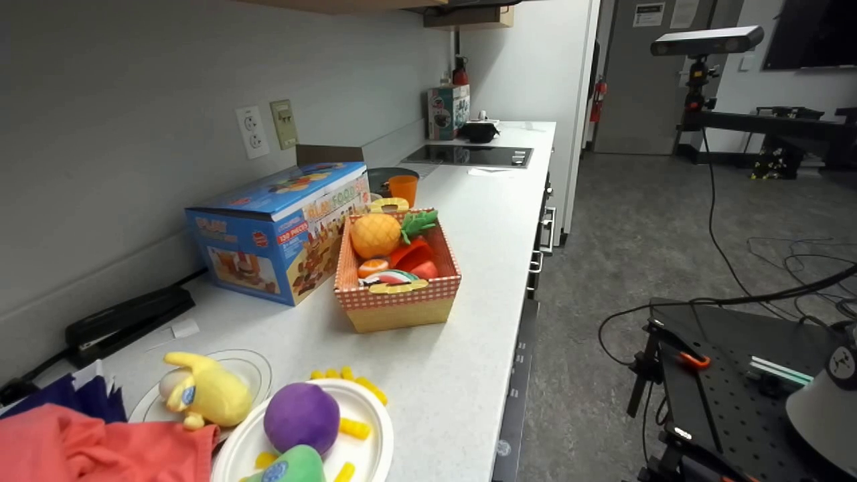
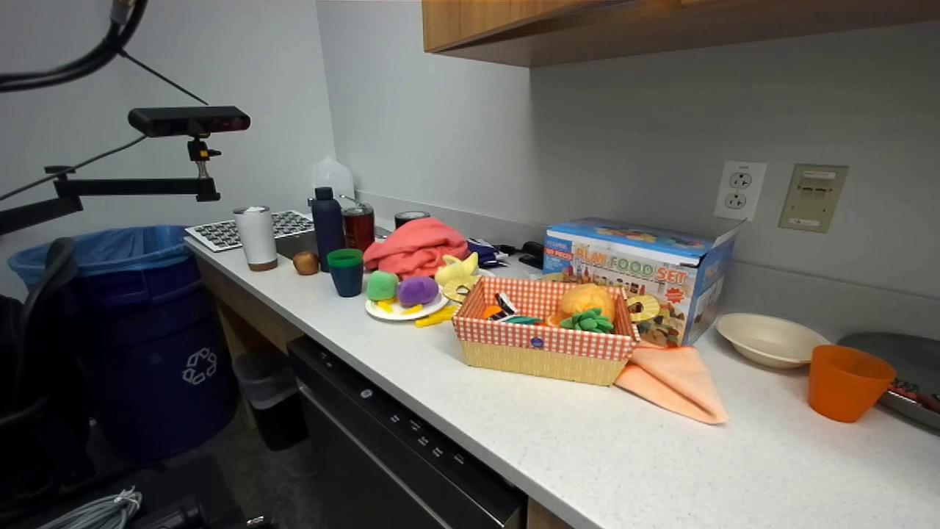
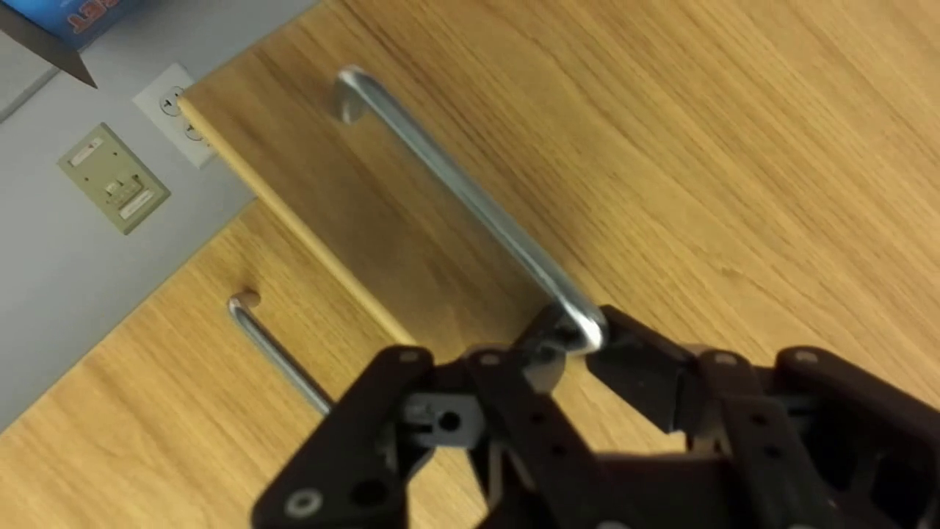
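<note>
In the wrist view, my gripper is shut on the near end of a silver bar handle (image 3: 467, 189), with one dark finger on each side of the bar. The handle is fixed to a wooden cabinet door (image 3: 722, 159). That door's edge stands out from the neighbouring cabinet front, so it looks ajar. Exterior view 2 shows the underside of the wooden upper cabinet (image 2: 634, 40) above the counter. Neither exterior view shows the gripper.
A second cabinet handle (image 3: 277, 353) is close by on the left. Below, the counter (image 2: 529, 441) bears a checked basket (image 2: 537, 357) of toy food, a blue play-food box (image 1: 265, 233), an orange cup (image 2: 847, 383) and a plate with plush toys. Bare counter lies along its front.
</note>
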